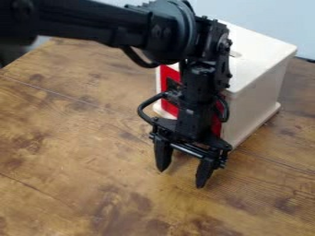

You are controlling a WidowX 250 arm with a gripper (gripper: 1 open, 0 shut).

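Observation:
My black gripper (185, 168) hangs low over the wooden table (74, 161), its two fingers spread apart and pointing down, with nothing between them that shows. Behind it stands a pale wooden box (260, 88) with a red front panel (170, 77); the arm and wrist hide much of that red face. A slot shows partly in the box's top.
The table is bare to the left and in front of the gripper. A light wall or surface lies beyond the table's far edge at the top.

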